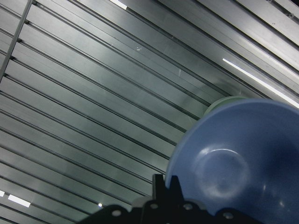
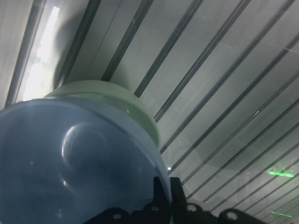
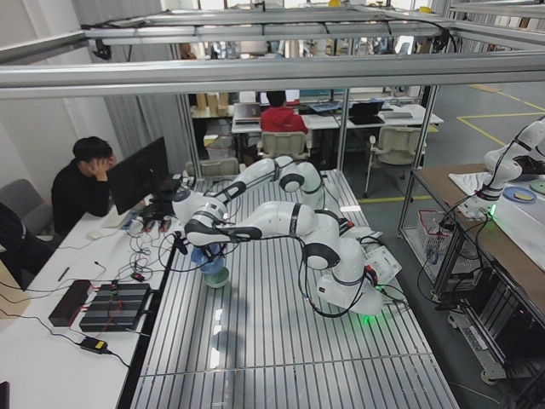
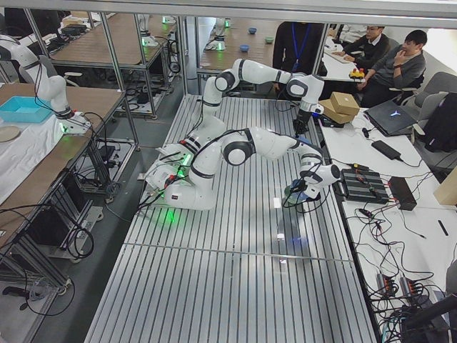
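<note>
Two blue bowls hang just over a green bowl [image 3: 216, 279], partly covering it in both wrist views. My left gripper is at one blue bowl's rim, its fingers close together on either side of it, shut on it. My right gripper likewise has a rim between its fingers, shut on a second blue bowl. In the right wrist view the green bowl [image 2: 107, 95] shows behind the blue one. In the camera right view the arms largely hide the bowls.
The slatted metal table [image 4: 221, 300] is clear in front of the arms. A white desk [image 3: 51, 366] with monitor, cables and black boxes runs along one side, with people seated at it. The arm bases stand along the other side.
</note>
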